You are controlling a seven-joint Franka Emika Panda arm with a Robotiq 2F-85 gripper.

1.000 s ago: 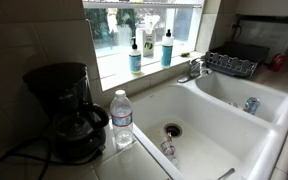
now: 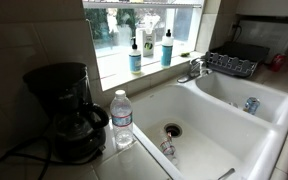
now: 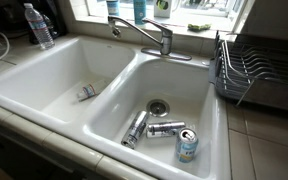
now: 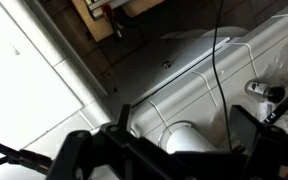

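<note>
In the wrist view my gripper is open, its two dark fingers wide apart. A white rounded object [image 4: 187, 138] shows in the gap, seemingly beyond the fingers; contact cannot be judged. Neither exterior view includes the gripper. A clear water bottle [image 2: 122, 120] stands upright on the counter beside the white double sink [image 3: 124, 58]. One clear plastic bottle lies in the left basin. Within the right basin, two cans [image 3: 135, 129] [image 3: 166, 129] lie on their sides, and another can [image 3: 187, 145] stands upright near the front.
A black coffee maker [image 2: 69, 110] occupies the counter left of the bottle. The faucet [image 3: 149, 35] rises behind the sink, with soap bottles [image 2: 135, 57] [image 2: 167, 50] on the sill. A dish rack [image 3: 254, 70] sits to the right. A dark cable [image 4: 219, 80] crosses the wrist view.
</note>
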